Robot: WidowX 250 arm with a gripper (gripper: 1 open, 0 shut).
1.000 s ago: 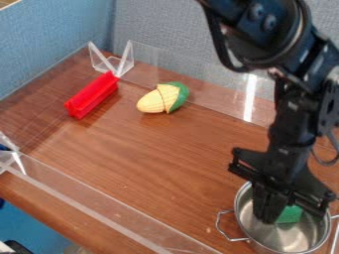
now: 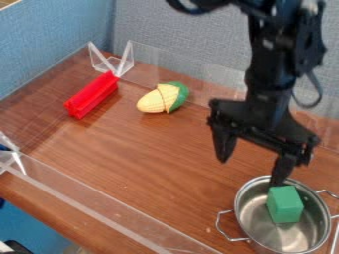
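My black gripper [image 2: 252, 153] hangs open over the wooden table at the right, with nothing between its fingers, above and just behind a steel pot [image 2: 276, 237]. In the pot sits a green block [image 2: 283, 204], clear of the fingers.
A red bar [image 2: 91, 95] lies at the back left by a clear plastic stand [image 2: 111, 62]. A toy corn [image 2: 159, 99] lies at the back centre. The left and middle of the wooden table [image 2: 133, 164] are mostly clear.
The gripper was down at the pot over the green block and has risen up and slightly left. The block stays in the pot.
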